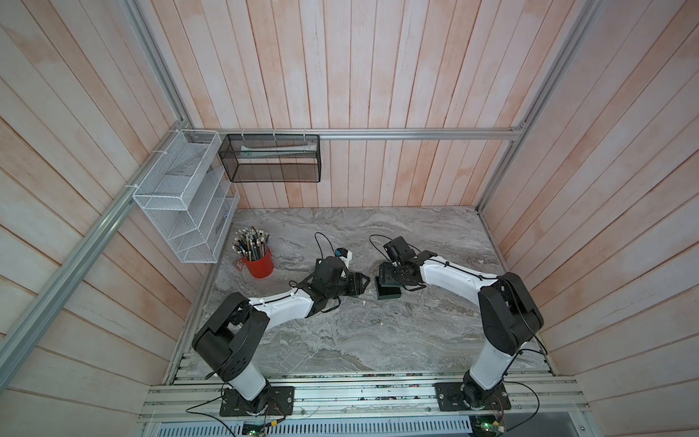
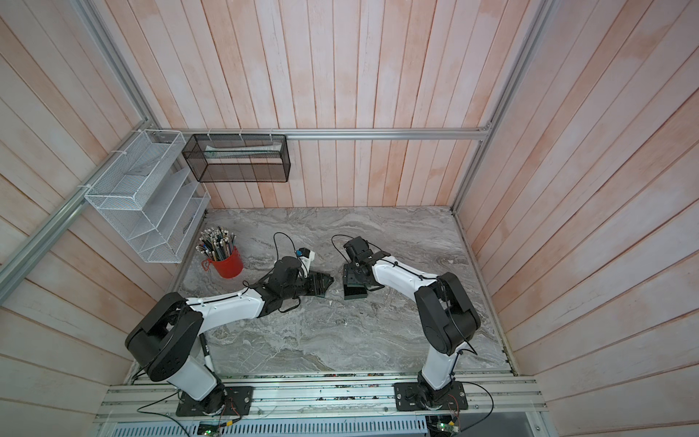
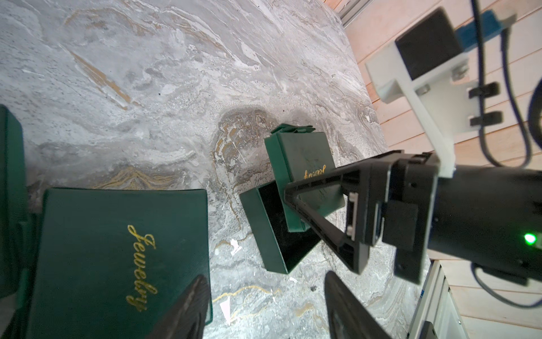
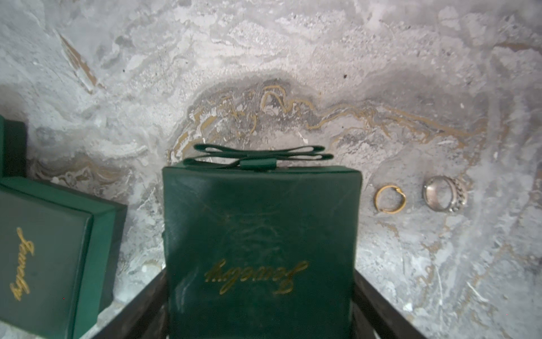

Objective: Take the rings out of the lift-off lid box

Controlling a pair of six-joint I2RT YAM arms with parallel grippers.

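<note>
My right gripper stands open around a green bow-topped Jewelry lid (image 4: 259, 214), which sits askew over a dark open box base (image 3: 262, 226). Whether the fingers touch the lid is unclear. A gold ring (image 4: 389, 186) and a silver ring (image 4: 440, 193) lie on the marble beside that box in the right wrist view. My left gripper is open with nothing between its fingers, near another green Jewelry box (image 3: 118, 254). The base's interior is partly hidden by the lid.
A red mug of brushes (image 1: 258, 266) stands at the left of the marble top (image 1: 437, 342). White wire shelves (image 1: 182, 211) and a black mesh basket (image 1: 269, 176) hang on the walls. The front and back of the top are mostly clear.
</note>
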